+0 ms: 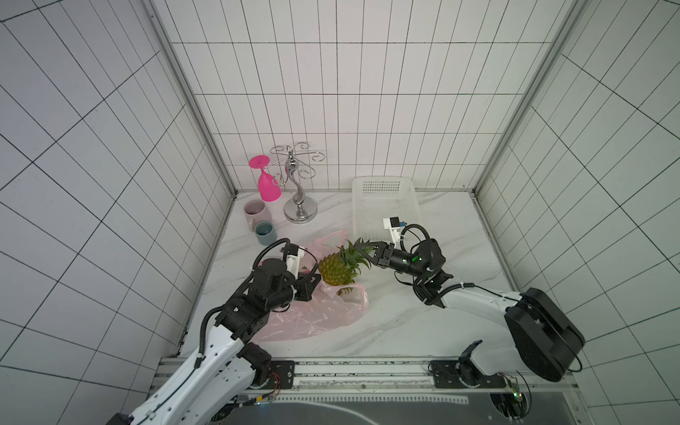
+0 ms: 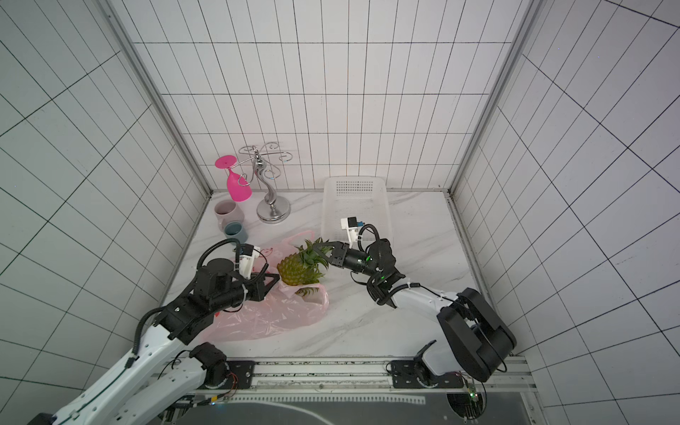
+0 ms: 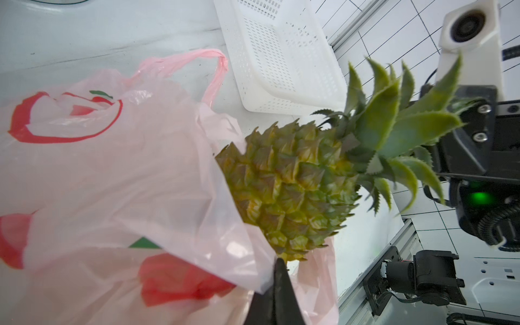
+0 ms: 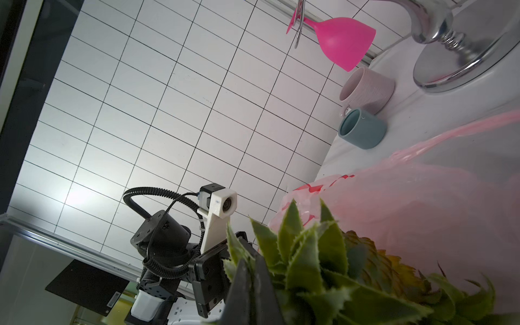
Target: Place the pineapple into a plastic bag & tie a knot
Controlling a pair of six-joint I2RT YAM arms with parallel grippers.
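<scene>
A pineapple (image 1: 335,270) (image 3: 289,189) hangs by its leafy crown from my right gripper, which is shut on the leaves, at the mouth of the pink plastic bag (image 1: 304,318) (image 3: 97,178). A second leafy crown lies beneath it, mostly hidden. My left gripper is shut at the edge of the bag's film, beside the pineapple; the film reaches its fingertips, and I cannot tell how much is between them.
A white perforated basket (image 2: 354,187) stands at the back right. At the back left are a silver stand (image 1: 301,210), a pink goblet (image 1: 269,187), a pink mug (image 1: 256,216) and a blue cup (image 1: 265,235). The counter's right part is otherwise clear.
</scene>
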